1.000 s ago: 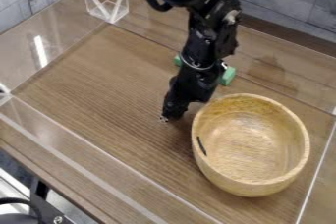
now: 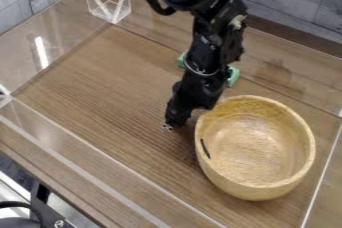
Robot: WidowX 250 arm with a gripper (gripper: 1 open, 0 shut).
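Note:
The black gripper (image 2: 179,118) reaches down from the top centre to just left of a large beige bowl (image 2: 263,159), its tip low over the wooden table (image 2: 94,112) by the bowl's upper-left rim. It looks shut, and I see nothing clearly held between its small, dark fingers. A green object (image 2: 233,75) lies behind the arm, partly hidden by it.
A clear plastic item (image 2: 110,5) is at the back left near the table's edge. The left and front-middle of the wooden surface are bare. Dark cables show at the bottom-left corner.

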